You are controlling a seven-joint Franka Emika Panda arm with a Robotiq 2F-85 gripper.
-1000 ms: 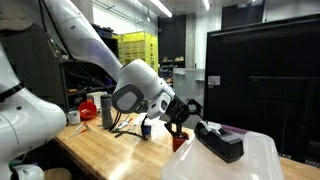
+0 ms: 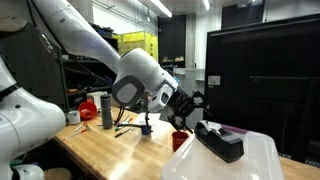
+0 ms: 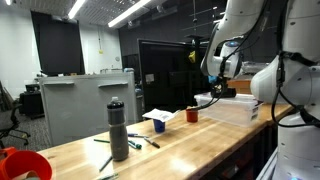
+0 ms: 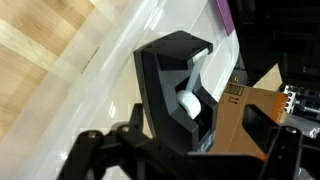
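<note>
In the wrist view a black open-topped box lies below my gripper, with a white roll of tape inside it. Both dark fingers are spread wide, and nothing is held between them. Exterior view 1 has the same black box resting in or on the pale plastic bin. My gripper hangs above and left of that box, apart from it. The second exterior view shows the gripper small and far off near the clear bin.
A red cup stands close to the bin's left side. Farther along the wooden table are a blue cup, a dark bottle, a red container and several utensils. The table's front middle is clear.
The gripper has risen slightly and shifted a little to the right in exterior view 1, its wrist turning with it. The black box, bin and red cup have stayed put.
</note>
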